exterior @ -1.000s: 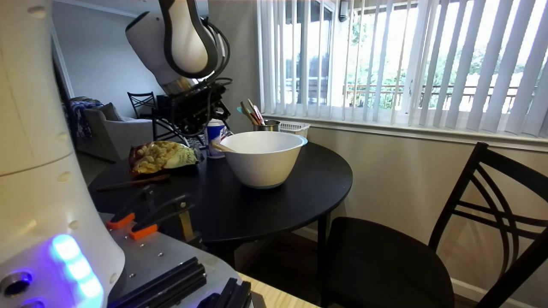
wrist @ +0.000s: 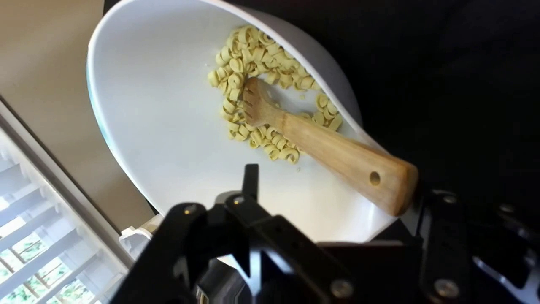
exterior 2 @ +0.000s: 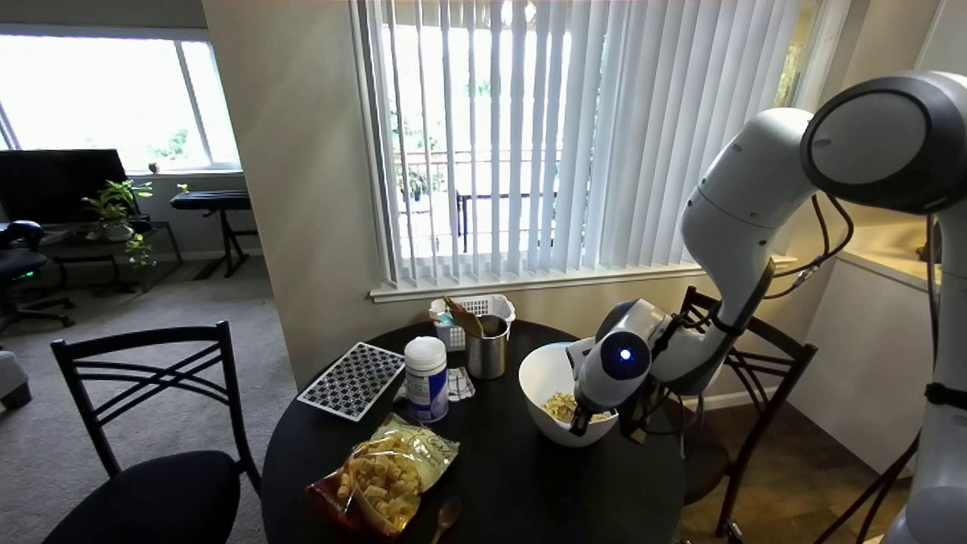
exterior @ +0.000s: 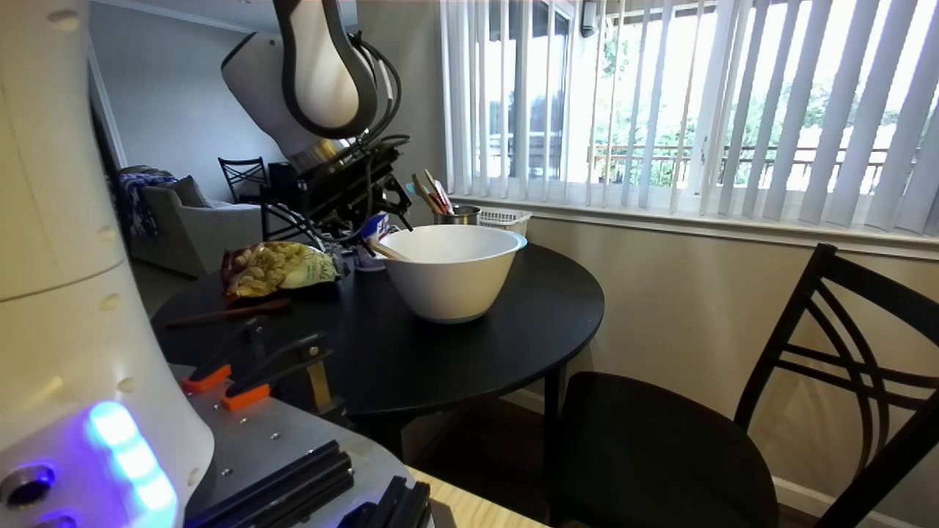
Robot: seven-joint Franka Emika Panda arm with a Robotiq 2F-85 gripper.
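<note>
A white bowl stands on the black round table, with curled pasta at its bottom. Inside it leans a wooden fork-like utensil; its tines touch the pasta and its handle rests across the rim. My gripper hangs over the bowl's edge in the wrist view, its fingers apart. The handle's end lies in front of the gap, close to the right-hand finger, not clamped. From the side, the gripper appears just above the rim by the handle.
An open pasta bag and a wooden spoon lie beside the bowl. Behind them are a wipes canister, a metal utensil pot, a white basket and a patterned board. Table to the bowl's right is clear.
The gripper has shifted to the right and turned, its fingers now nearer the bowl's rim and covering part of the canister. The bowl stays in place; the utensil's handle has shifted slightly to the right.
</note>
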